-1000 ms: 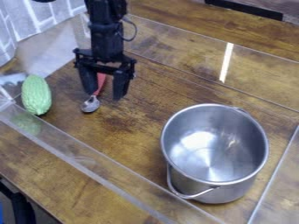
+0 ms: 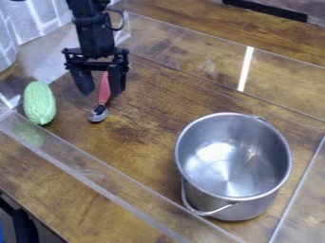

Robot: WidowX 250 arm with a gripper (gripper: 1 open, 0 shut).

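My black gripper (image 2: 97,71) is at the upper left, its two fingers spread apart above a red-handled utensil (image 2: 105,90). The utensil lies on the wooden surface, its metal end toward the front, partly hidden behind the gripper. Whether anything is between the fingers cannot be told. A pale green cabbage-like vegetable (image 2: 40,102) lies left of the utensil.
A large steel pot (image 2: 231,157) with a handle stands at the lower right. The wooden surface (image 2: 152,180) is clear in the middle and at the back right. Clear panels edge the left, front and right.
My gripper has moved left and slightly back, still over the red utensil. The utensil and the other things have not visibly moved.
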